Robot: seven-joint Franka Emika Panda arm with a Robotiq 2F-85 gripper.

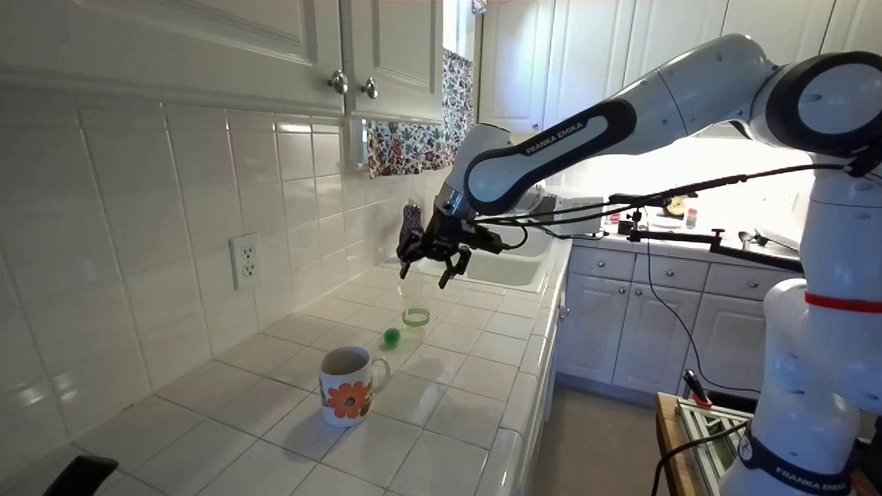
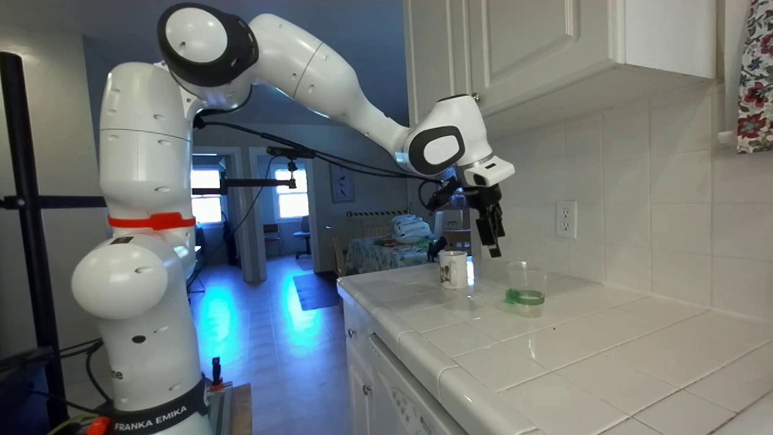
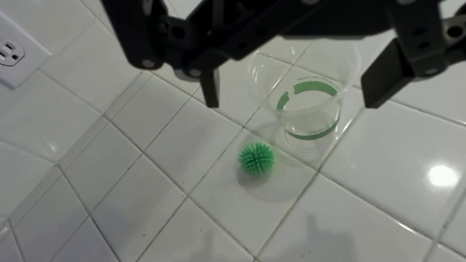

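Above the tiled counter hangs my open gripper, nothing between its fingers. A clear plastic cup with a green band (image 3: pixel 312 134) stands upright below it, seen past the gap in the wrist view. Beside the cup, on the tiles, rests a small spiky green ball (image 3: pixel 256 159); it is outside the cup and the gripper is not touching it. In exterior view 1 a white mug with an orange flower (image 1: pixel 346 395) stands nearer the camera than the green ball (image 1: pixel 392 337) and the cup (image 1: pixel 415 317).
The tiled backsplash with an outlet (image 1: pixel 245 260) runs along one side. A sink (image 1: pixel 517 266) and a purple bottle (image 1: pixel 411 219) are beyond the cup. Upper cabinets (image 1: pixel 395 62) overhang the counter. Bare tiles lie toward the counter's front edge.
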